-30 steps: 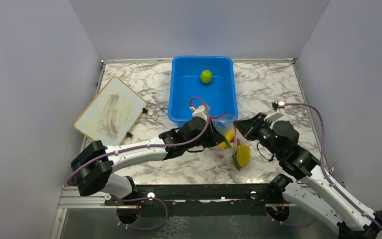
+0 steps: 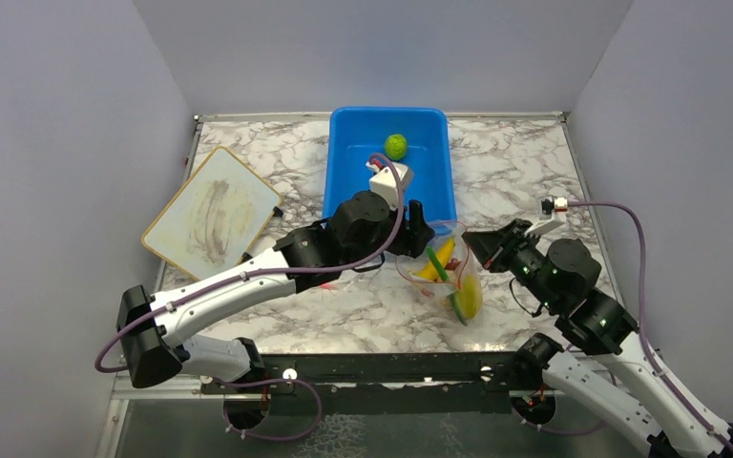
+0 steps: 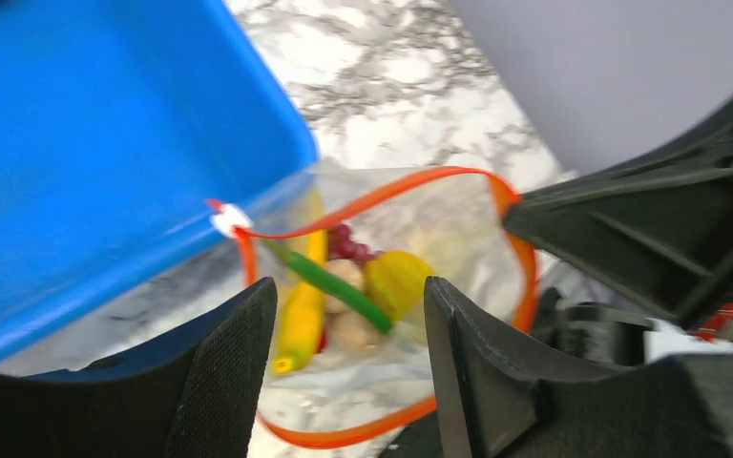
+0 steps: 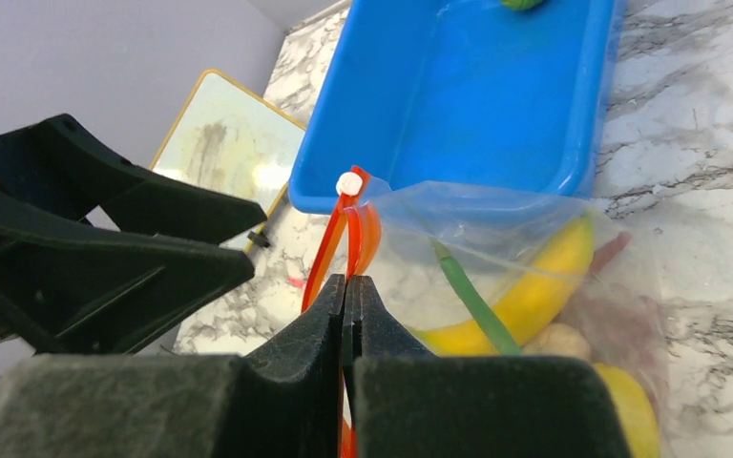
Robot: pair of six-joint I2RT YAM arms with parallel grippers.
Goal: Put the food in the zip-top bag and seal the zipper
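Observation:
The clear zip top bag (image 2: pixel 453 278) with an orange zipper rim (image 3: pixel 388 191) stands with its mouth spread wide. Inside are a banana (image 4: pixel 544 296), a green stick-like vegetable (image 3: pixel 329 281), red grapes (image 3: pixel 344 244) and a yellow lemon-like piece (image 3: pixel 396 282). My right gripper is shut on the bag's right rim; the orange strip runs between its fingertips. My left gripper is open at the bag's left side, nothing between its fingers. A white slider (image 3: pixel 232 219) sits at the rim's far left corner. A green ball-like food (image 2: pixel 395 147) lies in the blue bin (image 2: pixel 344 167).
The blue bin stands directly behind the bag, close to the left gripper. A white board with a yellow edge (image 2: pixel 212 214) lies at the left. Marble table (image 2: pixel 525 162) is free at the back right.
My left gripper has opened and drawn back and away from the bag mouth. The right gripper has shifted slightly right with the rim, and the mouth is wider.

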